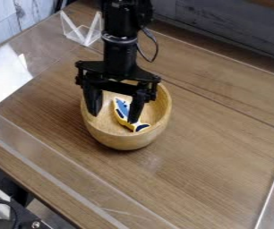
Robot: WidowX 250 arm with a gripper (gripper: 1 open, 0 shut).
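My black gripper (118,95) hangs over a wooden bowl (126,138) in the middle-left of the table, its fingers spread open at the bowl's upper part. A small blue, white and yellow object (131,121) lies inside the bowl, below and between the fingers as seen from this camera. I see nothing held in the gripper; whether its fingertips touch the bowl is unclear.
The wooden table (211,161) is clear to the right. Clear plastic pieces and a white sheet (4,73) are at the left edge. A grey wall runs along the back.
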